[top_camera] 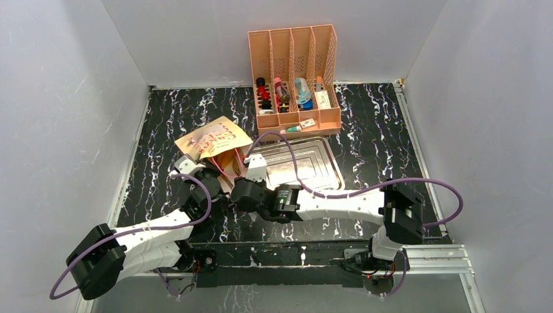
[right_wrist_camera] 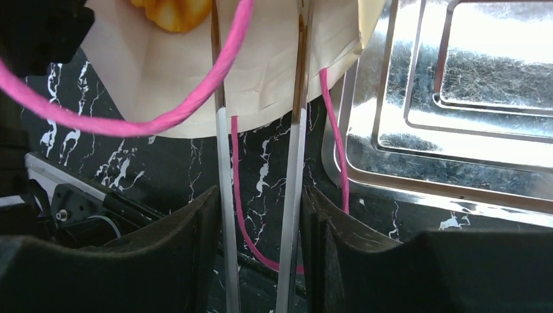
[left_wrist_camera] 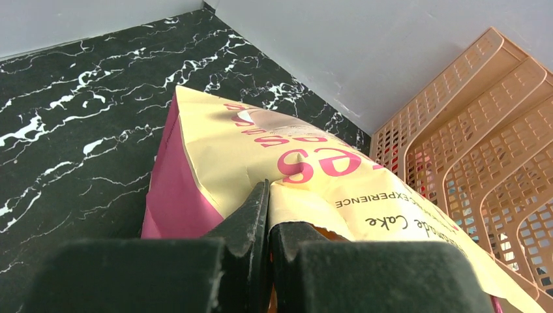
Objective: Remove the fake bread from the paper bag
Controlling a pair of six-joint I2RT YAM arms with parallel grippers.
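Observation:
The paper bag (top_camera: 212, 138), cream with pink print and pink sides, lies at the left of the worktop, its mouth towards the arms. Orange-yellow fake bread (right_wrist_camera: 176, 14) shows inside at the upper left of the right wrist view. My left gripper is shut at the bag's rim; the paper folds over one fingertip and runs in between the fingers. My right gripper is closed around metal tongs (right_wrist_camera: 224, 156), whose two blades stand apart. They reach into the bag mouth; their tips are out of view.
A silver tray (top_camera: 300, 163) lies right beside the bag. Behind it stands an orange divided rack (top_camera: 293, 85) with small items. A loose pink bag handle (right_wrist_camera: 176, 117) crosses in front of the tongs. The worktop's right side is clear.

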